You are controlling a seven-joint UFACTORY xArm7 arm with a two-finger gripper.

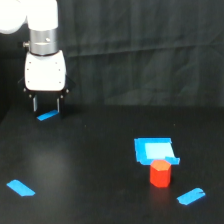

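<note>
A white robot arm with its gripper hangs at the upper left, fingers pointing down above a small blue strip on the black surface. The fingers look apart, with nothing visible between them. A second blue piece lies at the lower left, and a third at the lower right. A red hexagonal block stands just in front of a blue-bordered item with a pale middle on the right.
The middle of the black table is clear. A dark backdrop runs along the back.
</note>
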